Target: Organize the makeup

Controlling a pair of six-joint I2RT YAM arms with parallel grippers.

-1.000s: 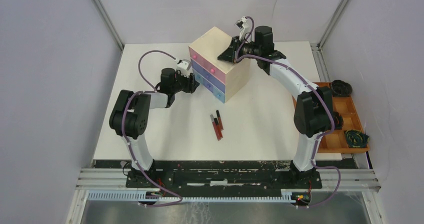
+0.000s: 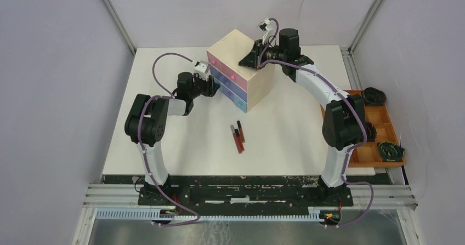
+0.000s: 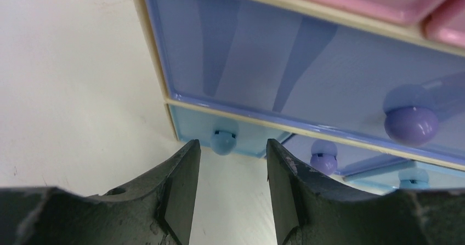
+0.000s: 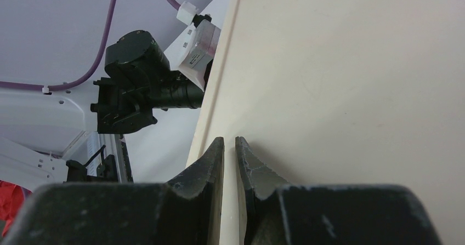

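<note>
A cream drawer cabinet with pink, purple and blue fronts stands at an angle, its drawers closed. Beside its drawer fronts, my left gripper is open. In the left wrist view its spread fingers stand either side of the small blue knob on a bottom drawer, nothing visibly gripped. Over the cabinet's top, my right gripper is slightly open, a narrow empty gap showing between its fingertips. Whether it touches the top is unclear. Several slim red makeup tubes lie on the white table in front.
Purple knobs stick out near the left gripper. A wooden compartment tray with dark coiled items sits at the right edge, partly under the right arm. Bare table lies around the tubes.
The left gripper has shifted slightly along the drawer fronts toward the back of the table, and its arm has swung a little to the right. The right arm looks unmoved.
</note>
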